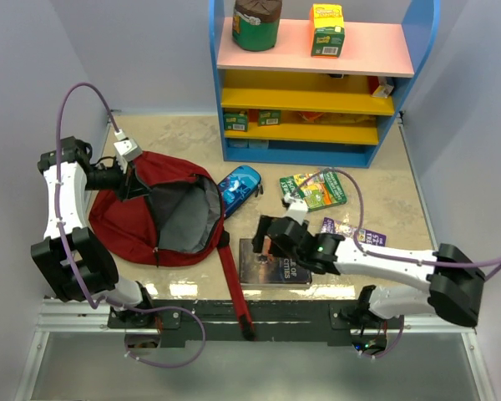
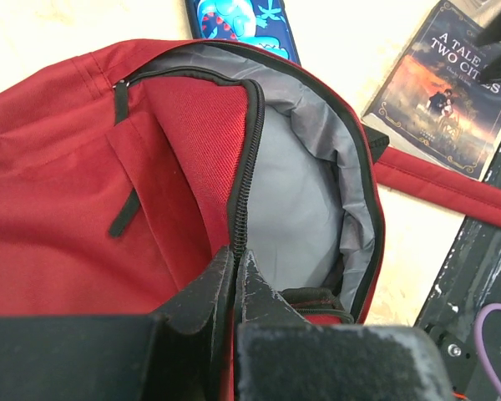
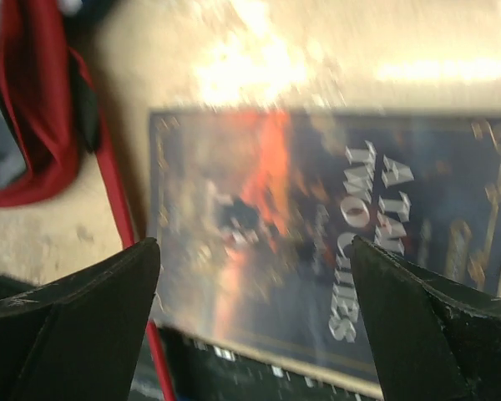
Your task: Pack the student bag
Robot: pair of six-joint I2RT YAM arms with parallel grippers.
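The red student bag (image 1: 125, 225) lies on the left of the table, its grey-lined mouth gaping to the right. My left gripper is shut on the zippered edge of that mouth, which runs in between the fingertips. Above the dark book "A Tale of Two Cities" (image 3: 259, 192), which lies flat beside the bag's red strap (image 1: 234, 284), my right gripper hangs open with nothing between its fingers. A blue pencil case (image 1: 240, 188) rests against the bag's far right side. Behind the right arm lie a green book (image 1: 321, 192) and a purple book (image 1: 371, 236).
A shelf unit (image 1: 309, 156) with boxes on its boards stands at the back. On its top are a green-and-brown container (image 1: 256, 29) and a yellow-green box (image 1: 326, 33). Bare table (image 1: 401, 192) shows at the right.
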